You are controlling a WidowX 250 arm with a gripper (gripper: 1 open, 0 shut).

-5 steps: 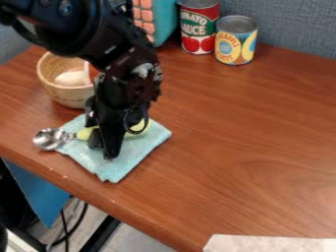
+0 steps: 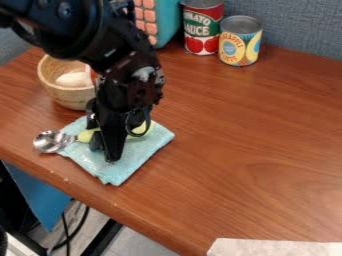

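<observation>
My black gripper (image 2: 114,135) reaches down onto a folded light-blue cloth (image 2: 138,157) at the left front of the wooden table. A metal scoop (image 2: 51,142) with a pale yellow-green handle lies on the cloth, its bowl at the left edge, its handle running under my fingers. Whether the fingers are closed on the handle is hidden by the gripper's body.
A wicker bowl (image 2: 67,93) with pale contents sits behind the gripper. A tomato sauce can (image 2: 202,30), a second can (image 2: 239,45) and a teal object (image 2: 160,22) stand at the back. The table's right side is clear; its front edge is close.
</observation>
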